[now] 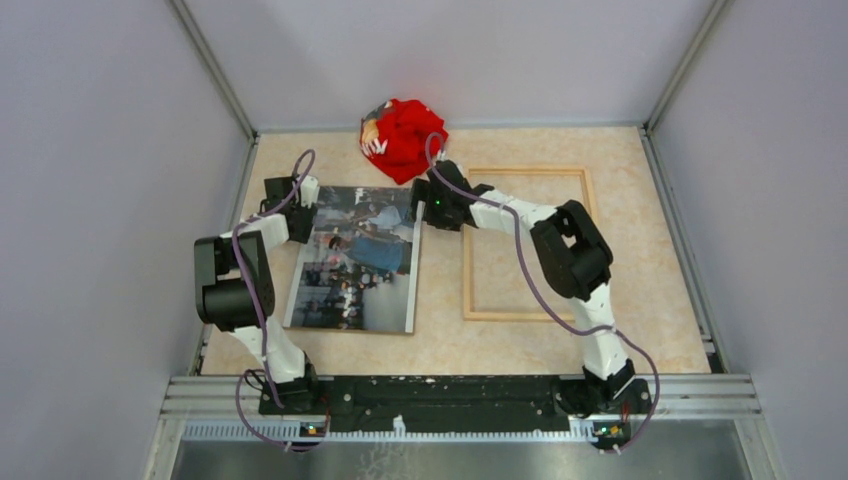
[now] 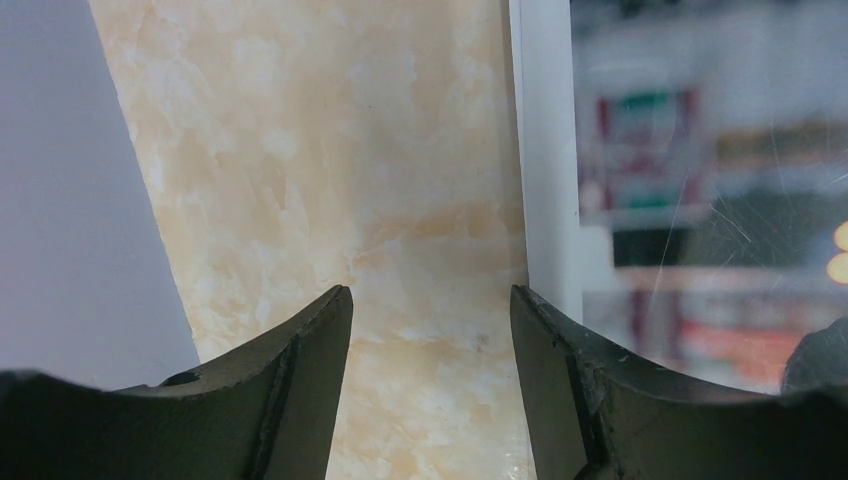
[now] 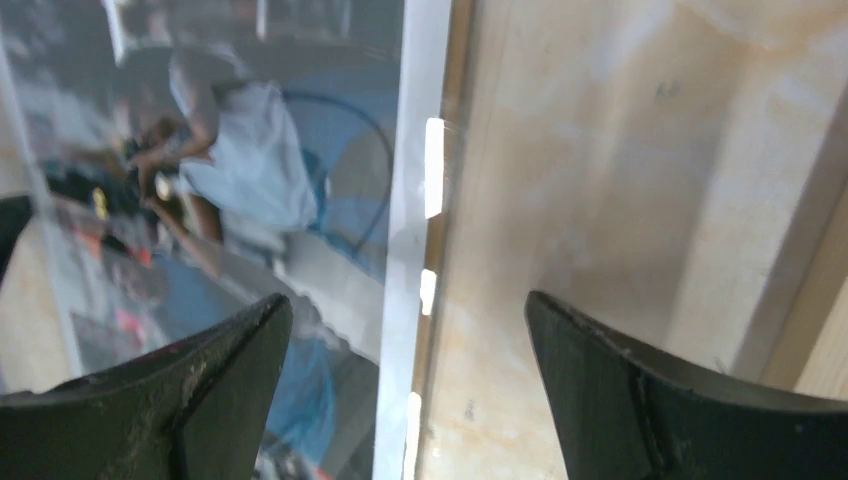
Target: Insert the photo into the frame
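The photo, under a glossy clear sheet with pale borders, lies on the left of the table. My left gripper is at its upper left edge, one fingertip by the pale strip; bare table shows between the fingertips, and how far it is shut is unclear. My right gripper is open over the photo's right edge, its fingers either side of that edge. The empty wooden frame lies on the right, partly under the right arm.
A bunched red cloth lies at the back, behind the photo. Bare table runs between photo and frame and along the front. Walls surround the back and sides.
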